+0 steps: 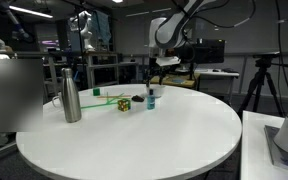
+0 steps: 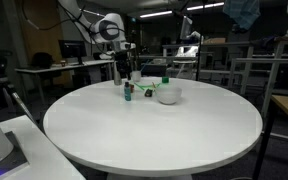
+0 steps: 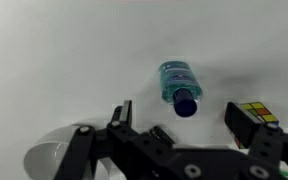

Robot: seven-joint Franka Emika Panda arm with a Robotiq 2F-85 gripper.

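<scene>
A small teal bottle with a dark cap (image 3: 180,85) stands on the white table in the wrist view, just ahead of my gripper and centred between its fingers. In exterior view 1 the same bottle (image 1: 151,99) is right of the cube. My gripper (image 1: 161,79) hangs above and behind it there, clear of the table. The fingers are open, with nothing held. Close by sits a coloured puzzle cube (image 3: 258,112), partly covered by the right finger in the wrist view. A white bowl (image 3: 54,155) lies at lower left there.
A steel thermos (image 1: 71,97) stands at the table's left side. Green and tan sticks (image 1: 104,101) and a small green object (image 1: 96,92) lie toward the back. The front of the white table (image 1: 144,145) is bare.
</scene>
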